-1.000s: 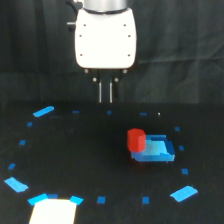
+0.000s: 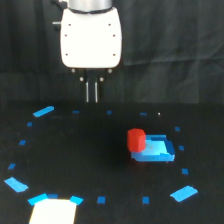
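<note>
A red block [image 2: 136, 140] stands at the left side of a small blue-rimmed tray [image 2: 171, 150]; whether it rests inside the rim or against it, I cannot tell. The tray has a pale blue inside. High above the dark table, left of the block and apart from it, hangs my gripper [image 2: 92, 95]. Its two thin fingers [image 2: 87, 92] point down with a clear gap and nothing between them, so it is open.
Blue tape strips [image 2: 184, 193] and small blue squares mark the black table. A pale, bright square [image 2: 53, 212] lies at the front left edge. The table's middle, left of the tray, is clear.
My gripper has shifted a little to the left at about the same height. The red block and the tray have stayed where they were.
</note>
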